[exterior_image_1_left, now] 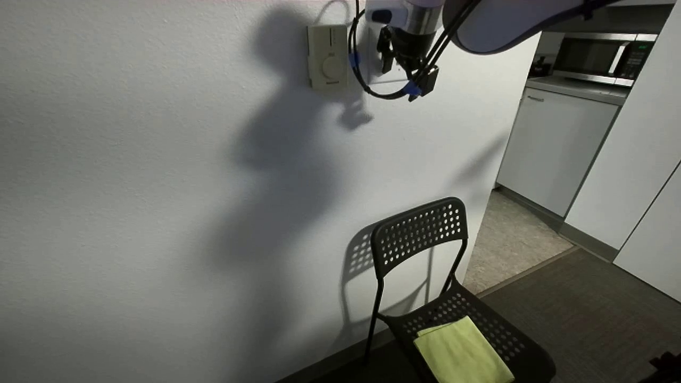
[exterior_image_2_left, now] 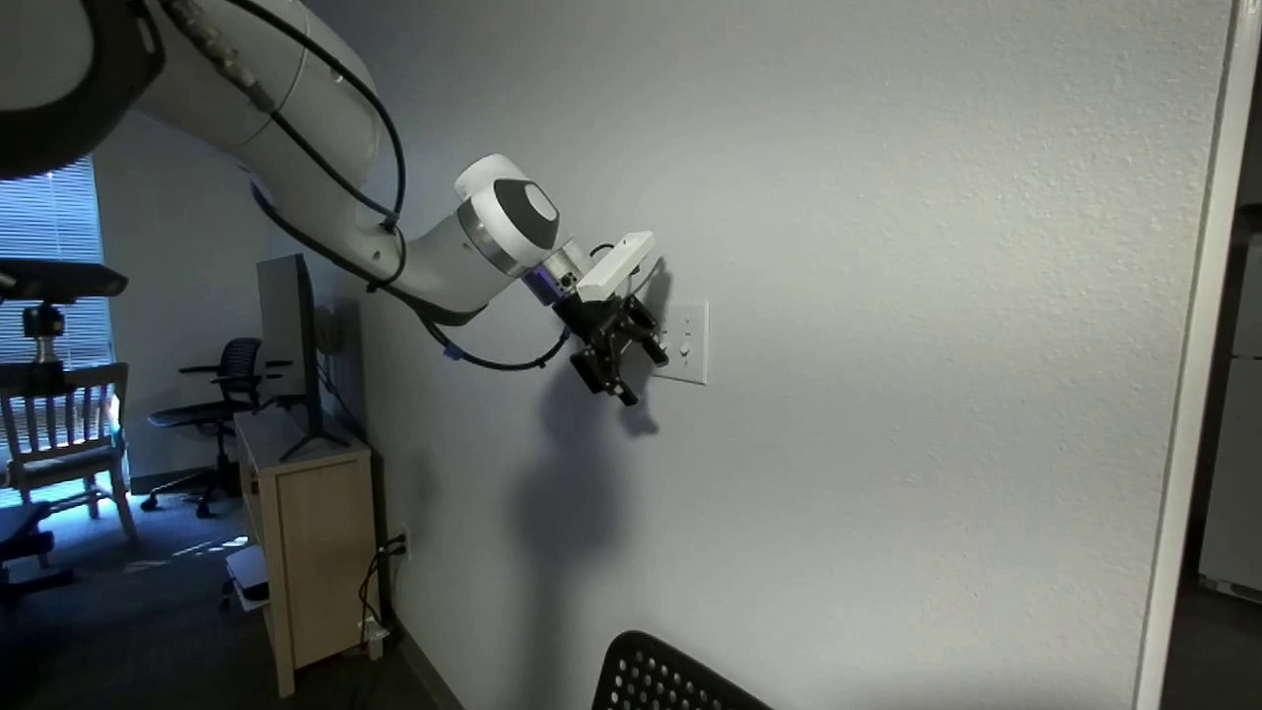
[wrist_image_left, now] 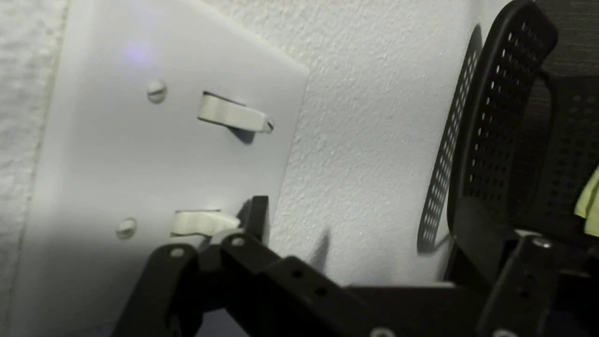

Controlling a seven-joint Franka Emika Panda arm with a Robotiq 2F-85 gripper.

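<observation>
A white switch plate [wrist_image_left: 123, 146] with two toggle switches is fixed to the wall. In the wrist view, the upper toggle [wrist_image_left: 233, 114] stands clear of the fingers. The lower toggle [wrist_image_left: 203, 223] has its tip close beside one black finger [wrist_image_left: 259, 216]; whether they touch I cannot tell. My gripper [exterior_image_2_left: 644, 375] is open in front of the plate's left part in exterior view 2, its fingers well apart with nothing held. In exterior view 1 the gripper [exterior_image_1_left: 400, 82] and wrist cover much of the plate.
A beige thermostat [exterior_image_1_left: 328, 57] is mounted just left of the plate. Below stands a black perforated chair [exterior_image_1_left: 418, 233] with a folded yellow-green cloth [exterior_image_1_left: 463, 351] on its seat. Cables [exterior_image_1_left: 367, 86] loop round the wrist. Bare wall surrounds the plate's lower side.
</observation>
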